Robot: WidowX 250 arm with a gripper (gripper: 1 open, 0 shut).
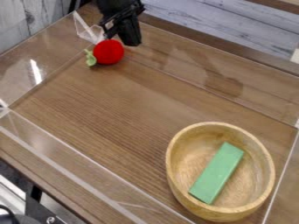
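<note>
A red round object (107, 52) with a small green piece on its left lies on the wooden table near the back left. Just above and right of it is my black gripper (126, 35), reaching in from the top edge. Its fingers are too small and dark to tell how they stand, and I cannot tell whether they touch the red object. A clear, crinkled item stands just left of the gripper.
A light wooden bowl (187, 175) holding a green block (216, 172) sits at the front right. The middle of the table (135, 114) is bare. A whitish plank wall runs along the back.
</note>
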